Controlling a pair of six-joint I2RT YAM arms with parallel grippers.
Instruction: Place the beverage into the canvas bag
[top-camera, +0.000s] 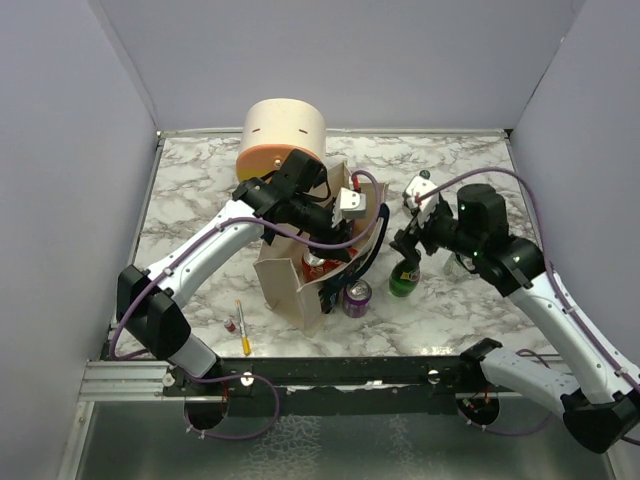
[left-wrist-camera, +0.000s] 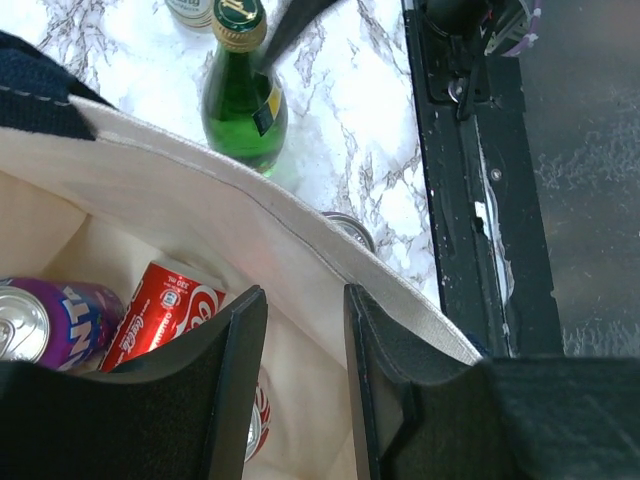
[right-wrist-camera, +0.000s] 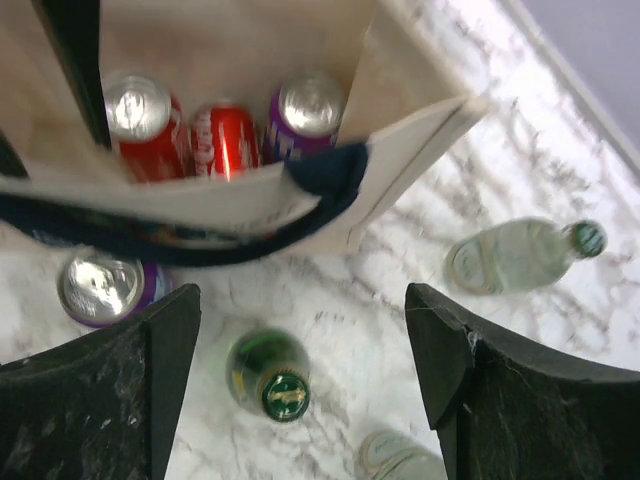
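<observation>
The canvas bag (top-camera: 285, 280) stands mid-table, holding a red Coca-Cola can (left-wrist-camera: 160, 310), a purple can (left-wrist-camera: 55, 315) and another can. My left gripper is over the bag's interior, fingers apart with nothing visible between them. My right gripper is above and beside a green bottle (right-wrist-camera: 268, 375), fingers wide apart, the bottle standing below between them in view. A purple can (top-camera: 357, 298) stands outside the bag, at its right front.
A clear bottle (right-wrist-camera: 510, 255) and another glass bottle (right-wrist-camera: 400, 460) stand on the right side. An orange-cream container (top-camera: 280, 130) is behind the bag. A yellow-handled tool (top-camera: 244, 335) lies front left on the marble table (top-camera: 175, 190).
</observation>
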